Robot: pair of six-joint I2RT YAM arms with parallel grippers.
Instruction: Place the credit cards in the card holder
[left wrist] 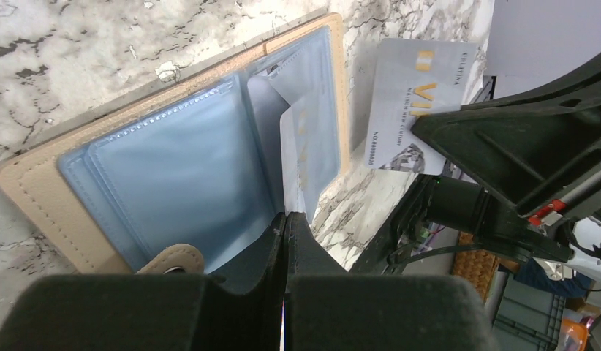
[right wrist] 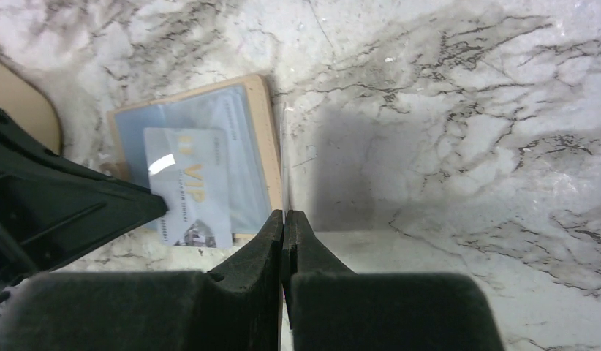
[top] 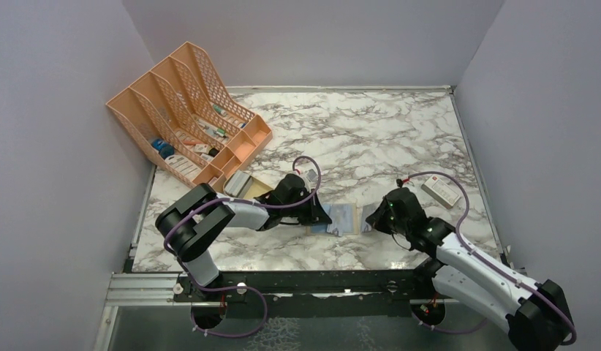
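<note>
A card holder with a tan border and blue pockets lies open flat on the table. Between the fingertips of my left gripper a white card is pinched, seen almost edge-on over the holder's pocket. Whether its far edge is tucked in cannot be told. From the right wrist view, this VIP card faces the camera across the blue pocket. My right gripper is shut on another VIP card, a thin line from its own camera. That card hangs beside the holder, apart from it.
Back left stands an orange rack with bottles and tubes in its compartments. A small white box sits at the right, behind the right arm. The back middle of the marble table is clear.
</note>
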